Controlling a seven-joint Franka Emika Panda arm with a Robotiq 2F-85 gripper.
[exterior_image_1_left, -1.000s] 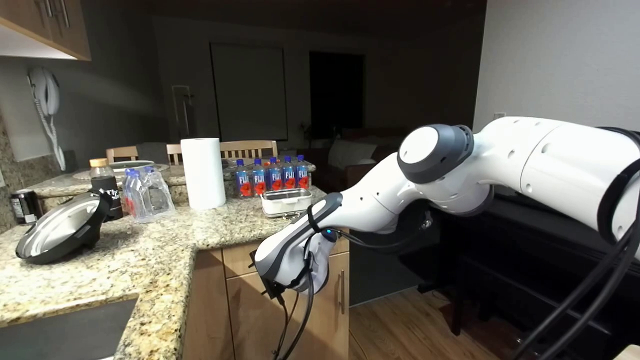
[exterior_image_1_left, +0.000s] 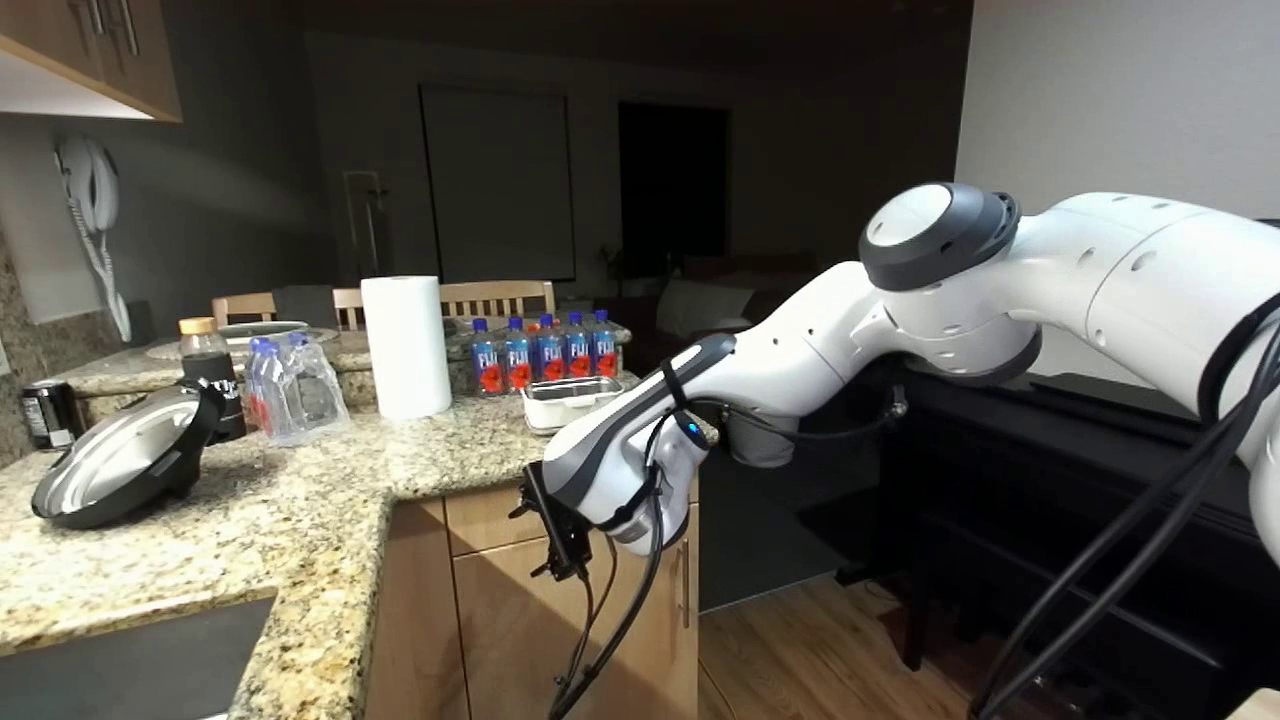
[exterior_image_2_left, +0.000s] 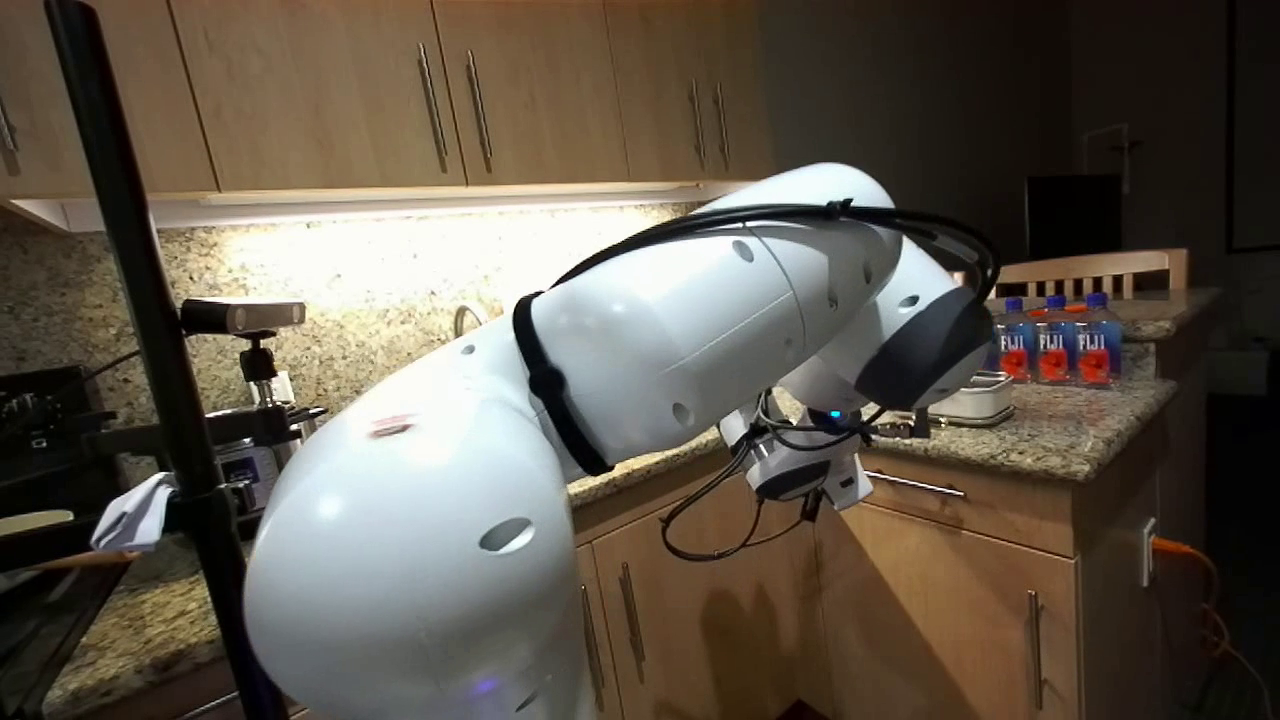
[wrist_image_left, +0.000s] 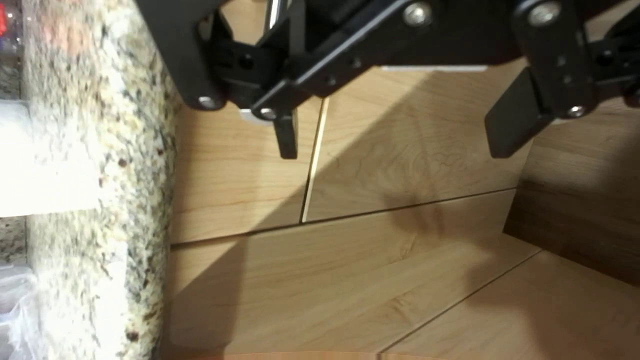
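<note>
My gripper stands open in the wrist view, its two dark fingers wide apart and only the wooden cabinet front (wrist_image_left: 372, 264) visible beyond them. The granite countertop (wrist_image_left: 102, 240) runs along the left of that view, to one side of the fingers. In exterior view 1 the wrist hangs in front of the cabinets, close to the counter edge; the fingertips cannot be made out there. A white rectangular container (exterior_image_1_left: 564, 408) sits on the counter just behind the arm, partly covered by it.
Several Fiji bottles (exterior_image_1_left: 548, 352) line up behind the container. A paper towel roll (exterior_image_1_left: 407, 348), wrapped bottles (exterior_image_1_left: 294, 390), a dark-capped lid (exterior_image_1_left: 126, 450) and a can (exterior_image_1_left: 52, 414) stand farther left. Cabinet handles (exterior_image_2_left: 915, 484) project from the fronts. The counter's middle is clear.
The arm has risen and its wrist has shifted right in exterior view 1, now covering part of the white container. The counter objects have stayed put.
</note>
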